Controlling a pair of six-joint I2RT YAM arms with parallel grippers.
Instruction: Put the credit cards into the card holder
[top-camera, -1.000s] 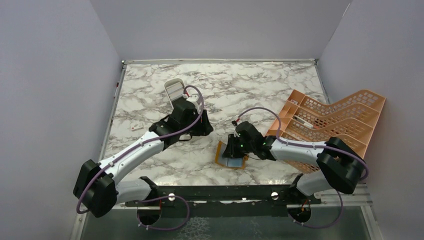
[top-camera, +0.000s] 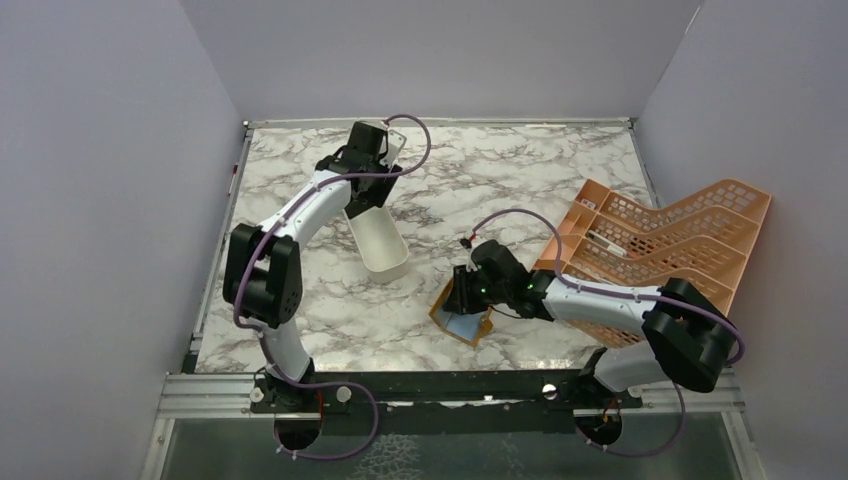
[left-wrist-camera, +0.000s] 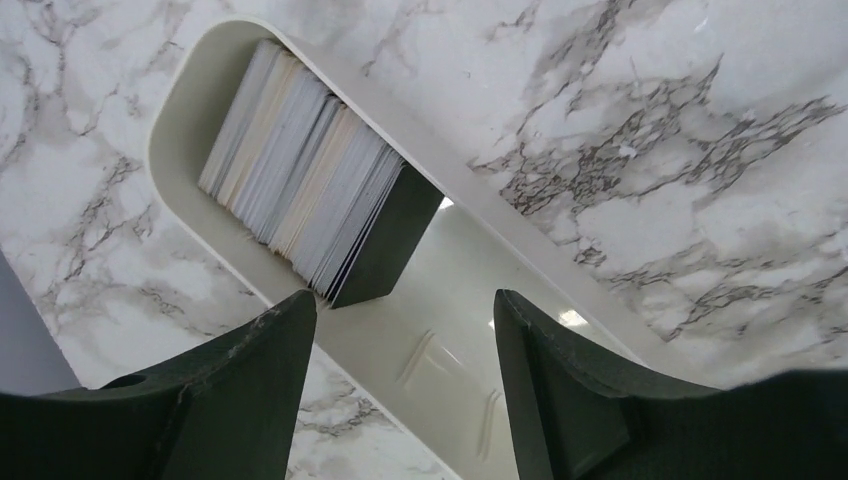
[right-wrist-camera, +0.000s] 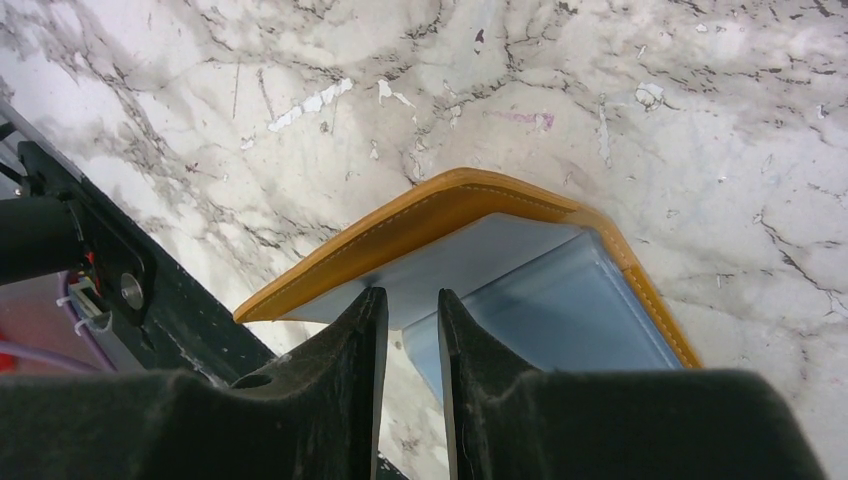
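Note:
A white plastic box (top-camera: 385, 258) holds a row of cards (left-wrist-camera: 290, 160) packed at one end, ending in a dark divider (left-wrist-camera: 390, 235). My left gripper is open above the box, empty between its fingers. In the right wrist view a tan card holder (right-wrist-camera: 420, 210) with blue-grey inner panels lies spread on the table. My right gripper hovers over it, fingertips a little apart, with nothing visible between them.
Orange slatted racks (top-camera: 720, 210) stand at the right, partly under the right arm. The marble table (top-camera: 500, 160) is clear at the back and centre.
My left arm has swung back and to the upper left, over the white box. The right arm and the card holder have shifted only slightly.

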